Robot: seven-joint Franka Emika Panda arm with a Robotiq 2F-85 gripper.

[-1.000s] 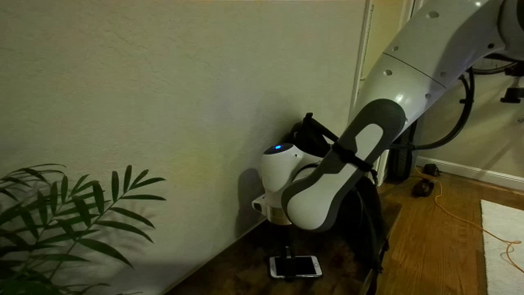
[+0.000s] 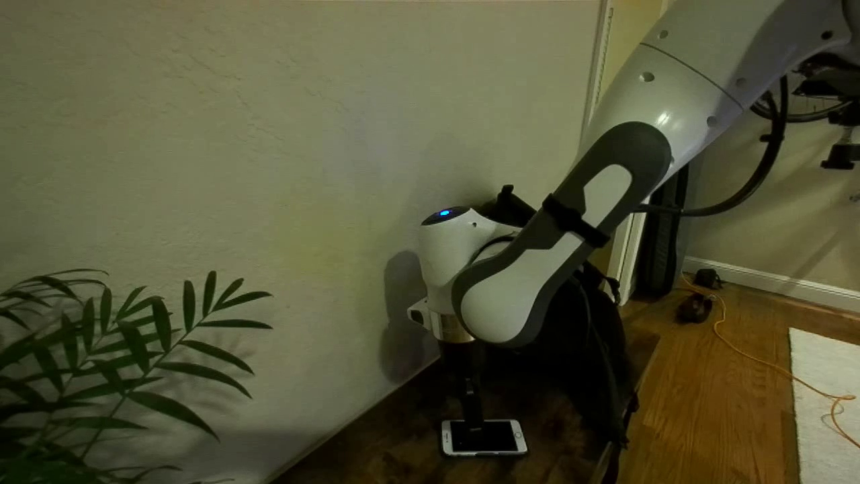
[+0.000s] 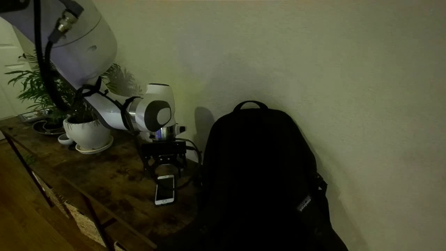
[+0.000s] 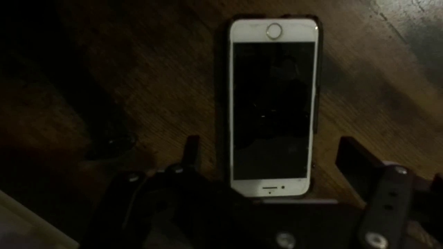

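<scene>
A white-framed phone (image 4: 272, 112) with a dark screen lies flat, face up, on the brown wooden tabletop (image 4: 166, 83). Above its lower end in the wrist view, my gripper is open, one fingertip off each long side of the phone and a gap on both sides. Nothing is between the fingers. From the side, the gripper (image 2: 474, 419) points straight down over the phone (image 2: 504, 436), hiding part of its screen. The second exterior view has the phone (image 3: 165, 196) below and slightly in front of the dark gripper (image 3: 167, 171).
A large black backpack (image 3: 259, 175) stands close beside the phone and gripper. The wall (image 2: 242, 161) runs just behind the arm. A white plant pot (image 3: 88, 133) sits farther along the table, with bare tabletop (image 3: 113, 175) between it and the phone.
My arm and gripper have risen and shifted slightly left in exterior view 1. The phone lies in practically the same place on the table.
</scene>
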